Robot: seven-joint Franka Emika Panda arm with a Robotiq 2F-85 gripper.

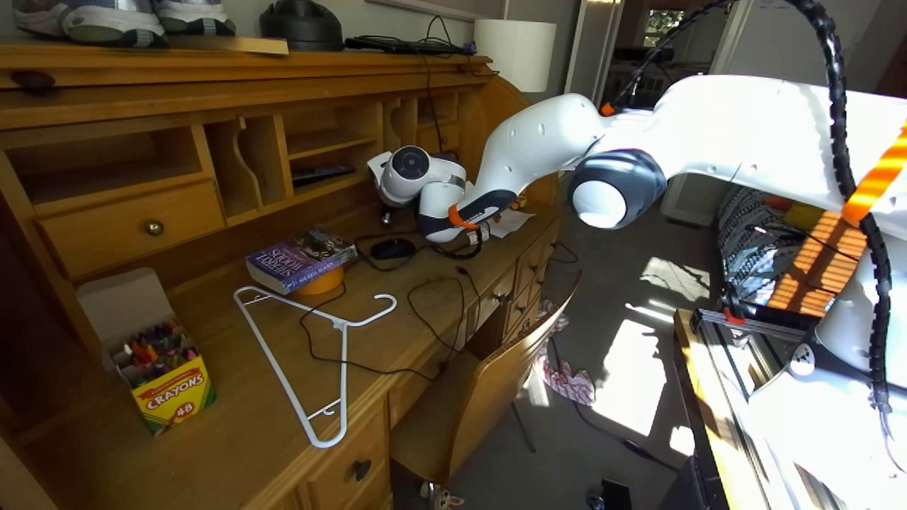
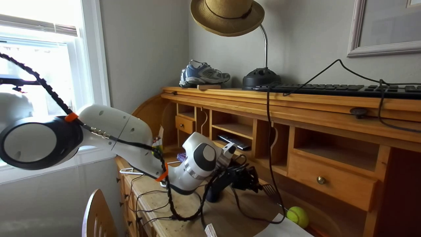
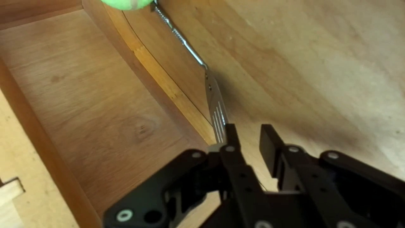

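Observation:
A metal slotted spatula or fork [image 3: 213, 95] lies slanted along the back of the desktop in the wrist view. Its slotted end runs up to my left finger [image 3: 232, 136], which hides the tip. My gripper stands partly open, and only bare wood shows in the gap between its fingers. In exterior view 2 the black gripper [image 2: 258, 185] hangs low over the desk, close beside the utensil's slotted end [image 2: 269, 191]. Exterior view 1 has the gripper hidden behind the arm.
A tennis ball [image 2: 297, 216] sits by the utensil's far end, near white paper [image 2: 278, 227]. Cables cross the desk. The cubbies [image 2: 233, 128] rise behind. Farther along are a mouse [image 1: 392, 248], a book [image 1: 297, 259], a white hanger [image 1: 342, 374] and a crayon box [image 1: 174, 394].

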